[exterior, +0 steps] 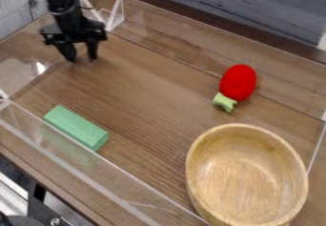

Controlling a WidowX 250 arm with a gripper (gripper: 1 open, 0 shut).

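Observation:
My gripper (69, 49) reaches down from the top left over the wooden table, its dark fingers blurred, so their opening is unclear. Toward the right sits a red rounded object (238, 82), with a small pale green piece (224, 102) touching its lower left. A green rectangular block (75, 127) lies at the lower left. A large round light-wood bowl (245, 173) fills the lower right.
Transparent walls edge the table on the left and near side. The middle of the table (152, 87) is clear.

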